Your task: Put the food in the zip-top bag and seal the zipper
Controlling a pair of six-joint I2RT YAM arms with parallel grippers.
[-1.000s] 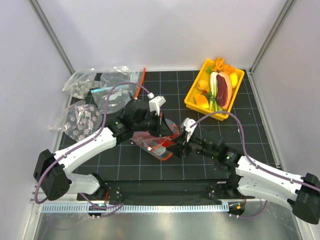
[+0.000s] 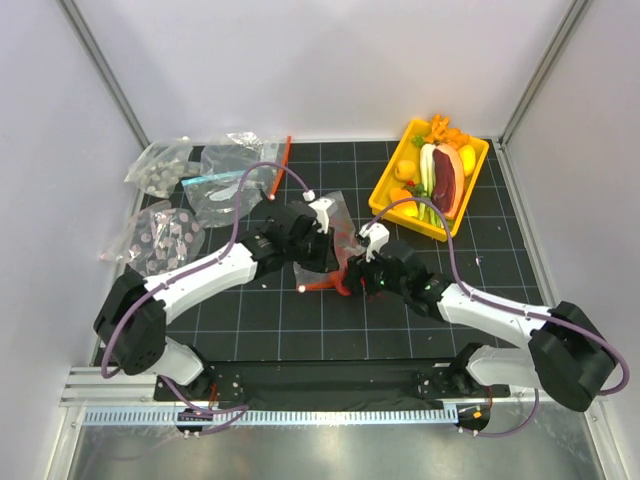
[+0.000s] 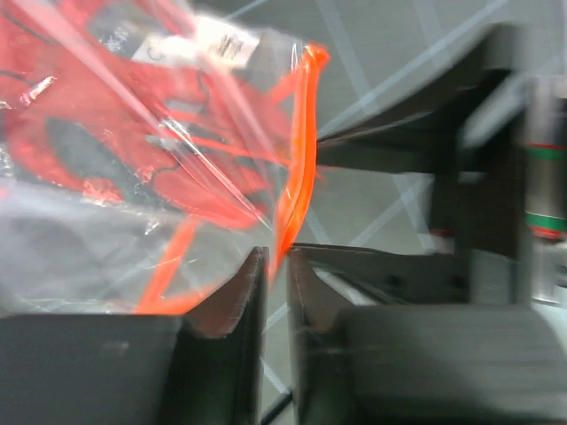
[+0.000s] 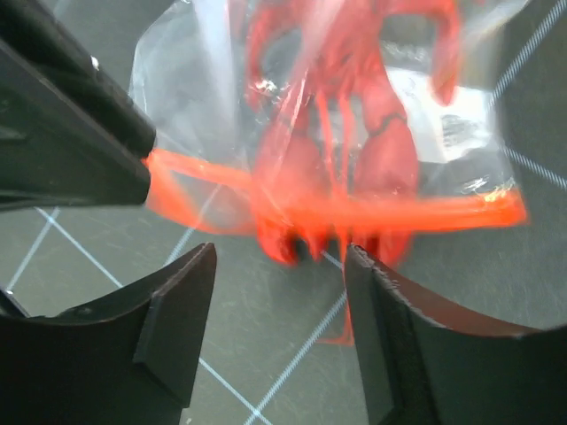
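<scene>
A clear bag with an orange zipper strip [image 4: 354,212] along its mouth lies in the middle of the table. Red lobster-like food fills much of it, and its claws [image 4: 385,243] stick out past the strip in the right wrist view. My left gripper stands narrowly open, its fingertips either side of one end of the strip; whether they touch it is unclear. My right gripper is open just outside the mouth, nothing gripped, near the claws. From above, both grippers partly cover the bag [image 2: 340,215].
At the back right a yellow crate [image 2: 380,197] holds toy fruit and vegetables. Several other clear bags lie at the left, including a filled bag [image 2: 155,240] and a flat bag [image 2: 225,190]. Bare black tiles [image 2: 270,330] stretch along the front.
The bag's mouth edge has shifted back from the front, and red claws now show at it. Both arms have moved inward, the left to the right and the right to the left.
</scene>
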